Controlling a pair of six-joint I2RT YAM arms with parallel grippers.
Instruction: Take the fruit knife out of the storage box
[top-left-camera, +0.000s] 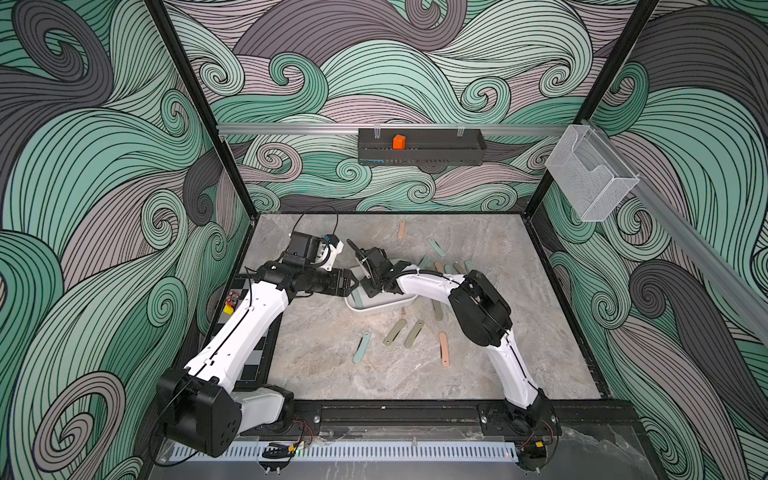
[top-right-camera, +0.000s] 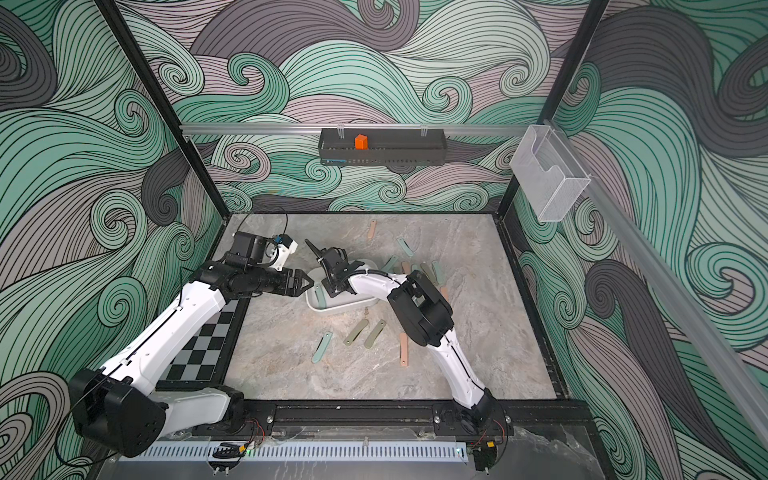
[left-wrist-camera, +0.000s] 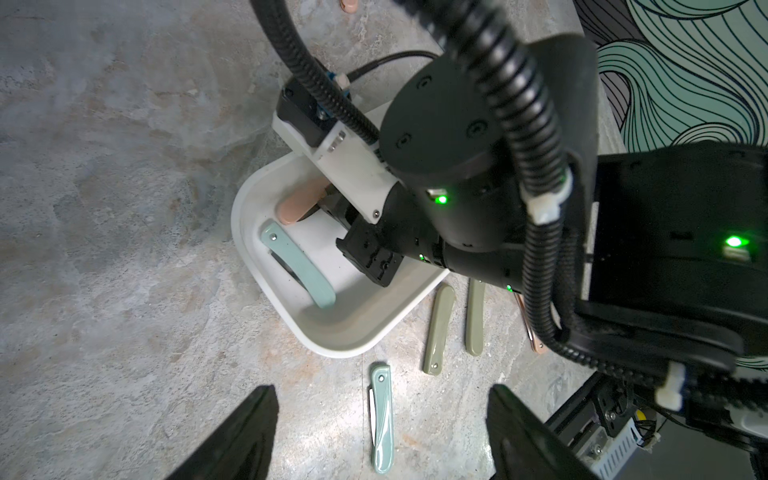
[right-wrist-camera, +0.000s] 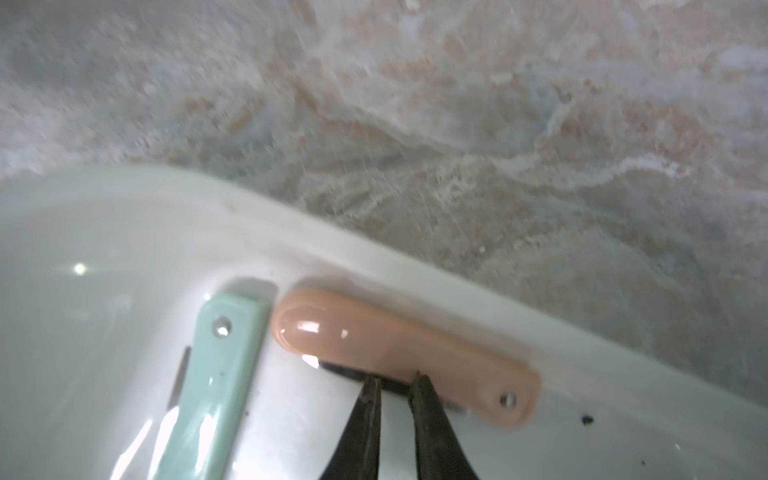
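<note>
The white storage box (left-wrist-camera: 320, 340) holds a mint green knife (left-wrist-camera: 298, 264) and an orange-pink knife (right-wrist-camera: 400, 352) lying along one wall. Over the box reaches my right gripper, its fingertips close together at the orange-pink knife's inner edge. A narrow gap shows between them, but a firm hold on the knife cannot be made out. My left gripper is open beside the box, with its two fingers wide apart and nothing between them. In the top left view the right arm covers part of the box.
On the table near the box lie a mint knife (left-wrist-camera: 382, 416), two olive knives (top-left-camera: 394, 332) (top-left-camera: 413, 333) and an orange-pink knife (top-left-camera: 444, 349). Several more lie behind the right forearm. The two arms stand close together at the box; the table's left front is clear.
</note>
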